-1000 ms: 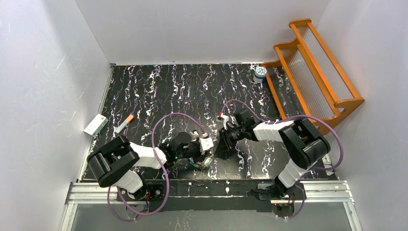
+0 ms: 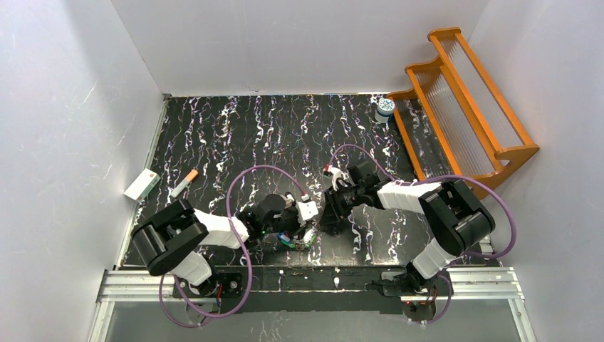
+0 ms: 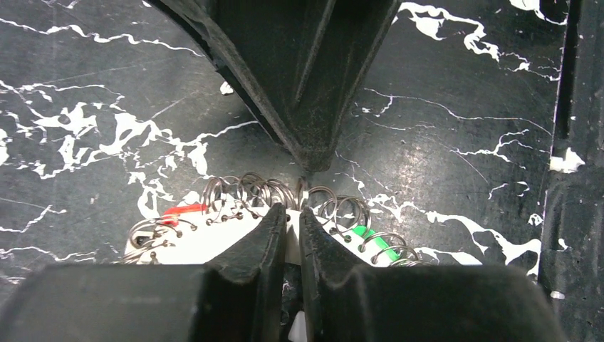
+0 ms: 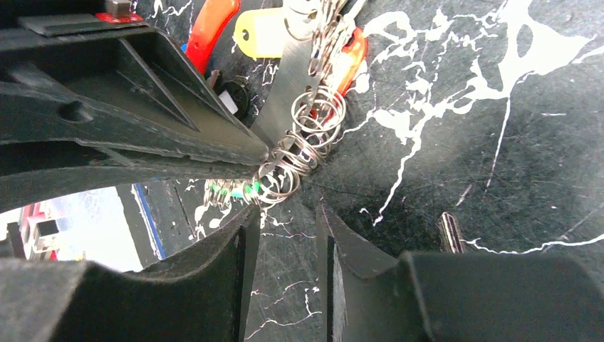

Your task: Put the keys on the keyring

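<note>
The keyring is a pale metal strip (image 3: 246,231) lined with several small wire rings (image 4: 313,121) and coloured tags, among them a yellow tag (image 4: 261,33) and a green tag (image 3: 375,242). In the left wrist view my left gripper sits over the strip's middle, its fingers a narrow gap apart. One ring stands edge-on at those tips; whether it is pinched cannot be told. My right gripper is open just beside the rings, with nothing between its fingers. The left finger's tip touches or overlaps the ringed edge in the right wrist view.
A short metal piece (image 4: 449,233) lies on the dark table right of the right gripper's tips. Far off stand a wooden rack (image 2: 466,100) and a white jar (image 2: 384,109). An orange-handled tool (image 2: 184,183) lies at left. The table's back half is clear except for the rack and jar at right.
My left gripper has shifted slightly toward the back over the keyring. The right arm has hardly moved.
</note>
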